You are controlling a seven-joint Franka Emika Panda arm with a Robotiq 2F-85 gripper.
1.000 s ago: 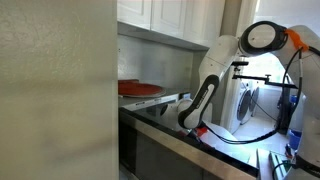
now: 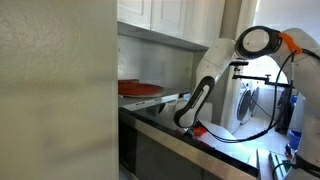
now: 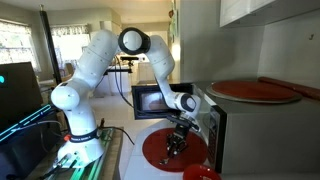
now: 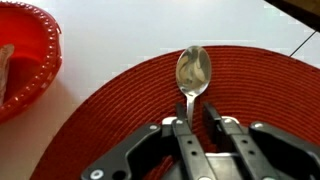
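Note:
A metal spoon [image 4: 193, 72] lies on the round red placemat [image 4: 115, 120], its bowl pointing away from my gripper. In the wrist view the handle runs back between the fingertips of my gripper, close to the left one. A gap shows between the fingers, so the fingers stand part open; whether either finger touches the handle is hard to tell. The second exterior view has the gripper [image 3: 172, 150] low over the placemat [image 3: 155, 147], pointing down, with the spoon too small to make out.
A red basket [image 4: 48, 80] with something in it stands to the left in the wrist view. Behind the placemat sits a dark open-fronted box [image 3: 150, 102]. A grey appliance [image 3: 270, 135] with a red round mat [image 3: 265, 91] on top flanks the work area.

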